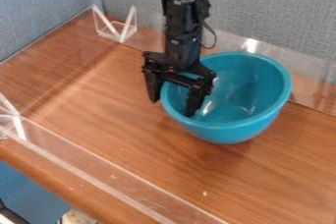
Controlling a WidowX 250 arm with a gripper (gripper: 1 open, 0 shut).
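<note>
My black gripper (175, 90) reaches down from the top centre to the left side of a turquoise bowl (250, 120). One dark finger hangs outside the bowl's left rim and the other is inside it. Whether the fingers are closed on the rim is unclear.
The bowl stands on a wooden surface (92, 100) edged by clear plastic panels, with grey padded walls behind. The wood to the left and front is bare. A blue area lies beyond the front-left edge.
</note>
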